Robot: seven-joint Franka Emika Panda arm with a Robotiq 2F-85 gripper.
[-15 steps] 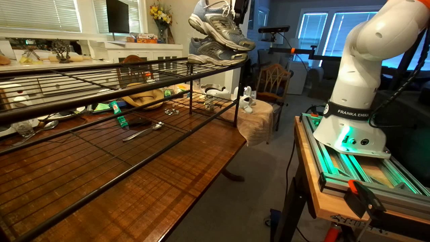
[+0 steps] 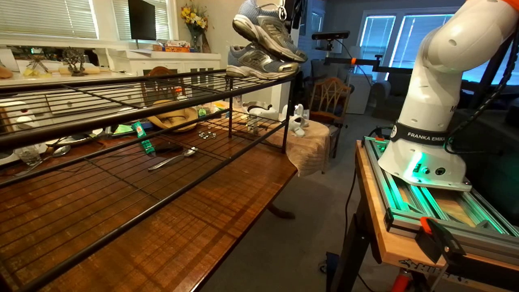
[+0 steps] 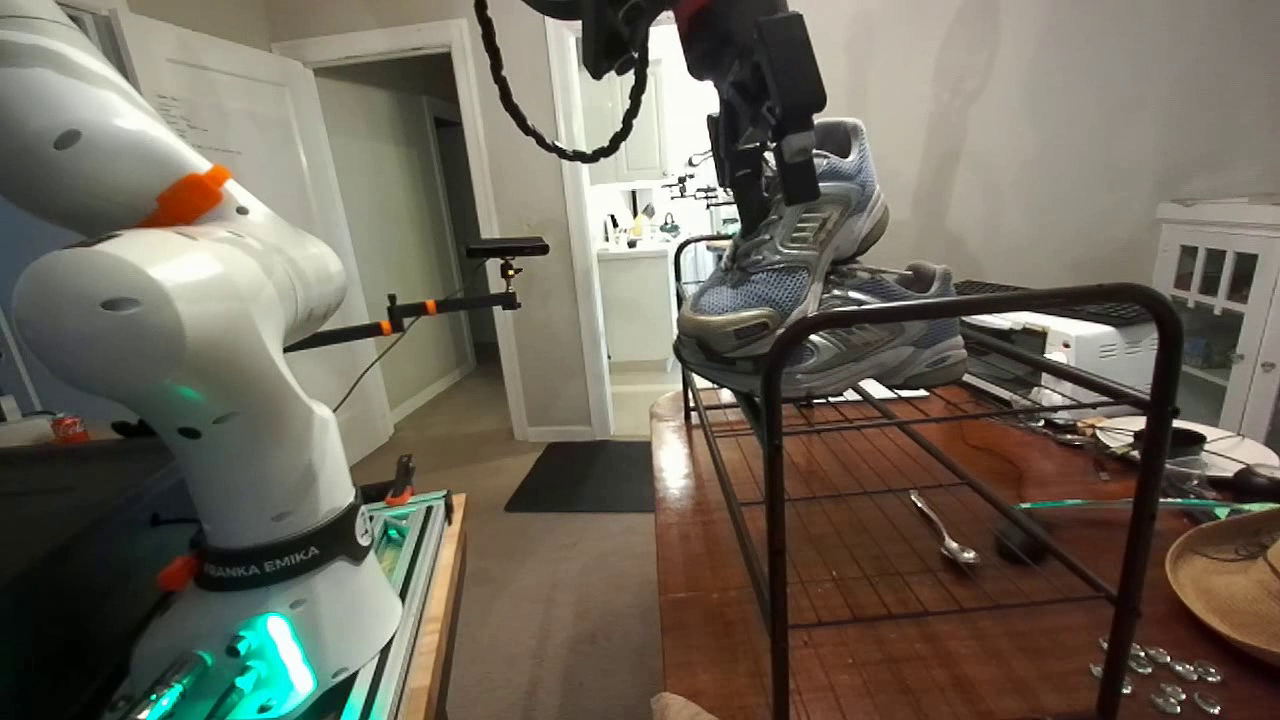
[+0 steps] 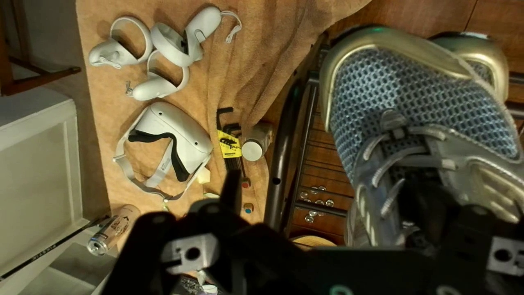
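Observation:
Two grey-blue running shoes are stacked at one end of the top shelf of a black wire rack. The upper shoe rests tilted across the lower shoe, its toe lower than its heel. My gripper is open at the upper shoe, over its laces. In the wrist view one of its fingers stands clear of the shoe on the outer side. The other looks dark against the lace and tongue area; whether it touches the shoe or reaches inside cannot be told.
Under the rack, a spoon and glass beads lie on the wooden table, with a straw hat beside it. A white headset and controllers sit on a cloth-covered table. The rack's top is bare beyond the shoes.
In exterior view 1 the upper shoe has shifted slightly right and its toe sits a little lower. The gripper part behind it has moved slightly right too. The lower shoe stays in place.

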